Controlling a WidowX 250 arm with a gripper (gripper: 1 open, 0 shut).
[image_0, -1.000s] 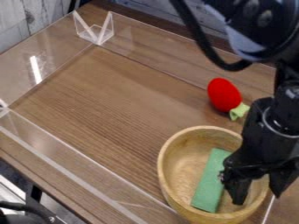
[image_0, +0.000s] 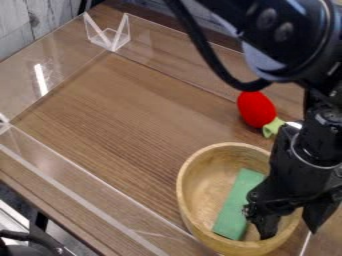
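The black gripper (image_0: 278, 208) is low at the right, over the right side of a tan bowl (image_0: 201, 175) at the bottom centre; its fingers point down into the bowl and stand open. Inside the bowl lies a green rectangular object (image_0: 237, 205), just left of the gripper. Behind the bowl, a red rounded object (image_0: 255, 108) lies near a pale green item (image_0: 273, 128), partly hidden by the arm.
The wooden table (image_0: 107, 120) is largely clear to the left and centre. A clear plastic piece (image_0: 107, 30) stands at the back left. The table's edge runs along the lower left.
The arm has shifted slightly over the last second, with more of its upper part now in view at the top. The bowl has slid slightly left with the green object in it.
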